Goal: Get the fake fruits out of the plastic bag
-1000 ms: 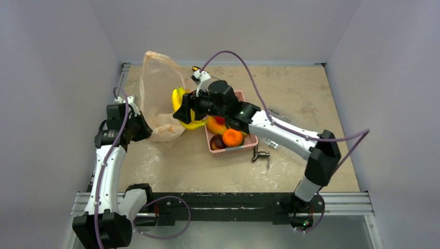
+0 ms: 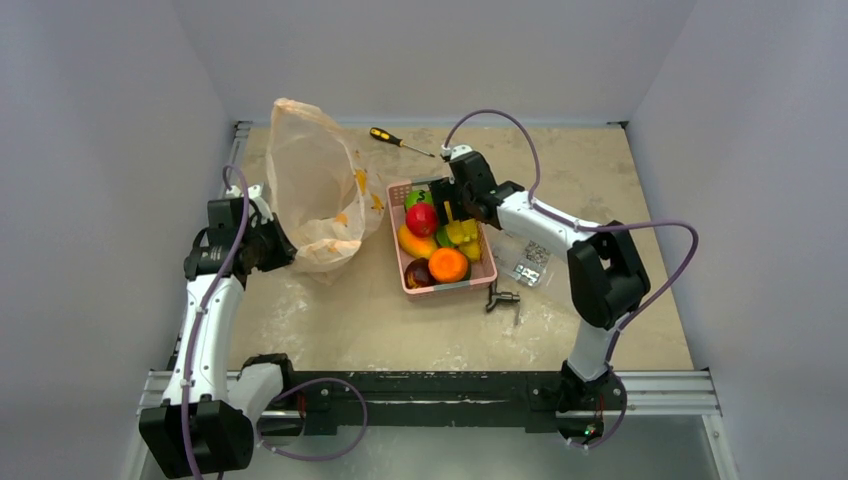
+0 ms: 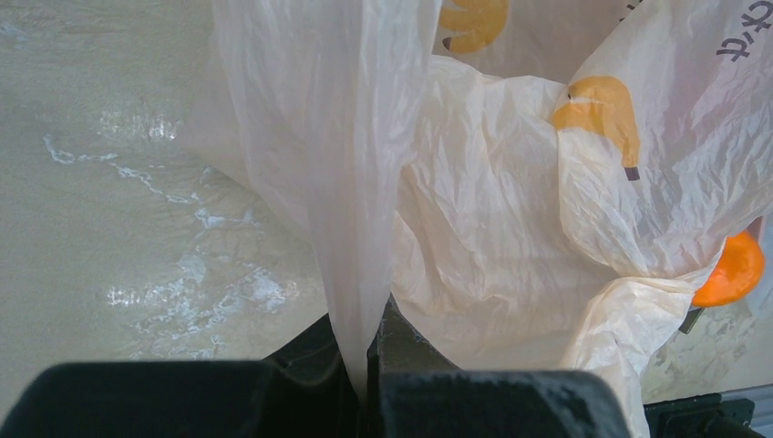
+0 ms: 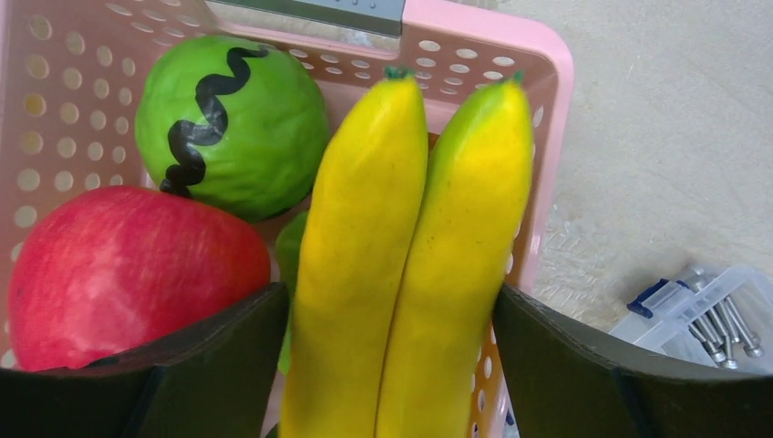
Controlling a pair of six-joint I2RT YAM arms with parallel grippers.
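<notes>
In the left wrist view my left gripper is shut on the edge of the pale, translucent plastic bag, whose film runs up from between the fingers. The bag gapes toward the basket in the top view, and no fruit shows in it. My right gripper is over the pink basket, its fingers one on either side of two joined yellow bananas; whether they still grip cannot be told. Under and beside them are a green striped ball fruit and a red fruit.
Also in the basket are an orange, a mango-like fruit and a dark fruit. Around it lie a screwdriver, a clear box of screws and a black tool. The front table area is bare.
The right gripper has carried the bananas from the bag's mouth rightward to the basket. My left arm and the bag have stayed almost still.
</notes>
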